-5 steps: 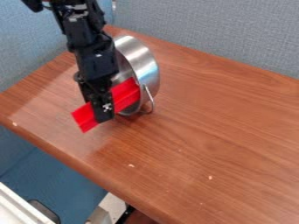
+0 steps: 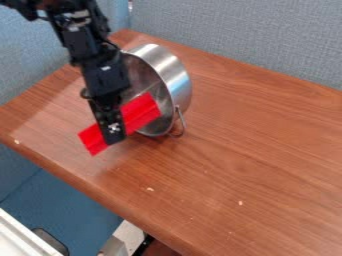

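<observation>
My gripper (image 2: 110,122) is shut on a red elongated block (image 2: 139,112), held at a slant in front of a steel pot (image 2: 168,76). The pot lies tipped on its side near the left part of the wooden table, with a wire handle at its lower right. Part of the pot is hidden behind the arm and the block.
The right and front of the table are clear. Blue-grey walls stand behind and to the left. Below the table's left edge is a blue surface with a white item (image 2: 16,238).
Over the last second my gripper and the red block have shifted slightly, most recently a little to the left. The pot has moved slightly as well.
</observation>
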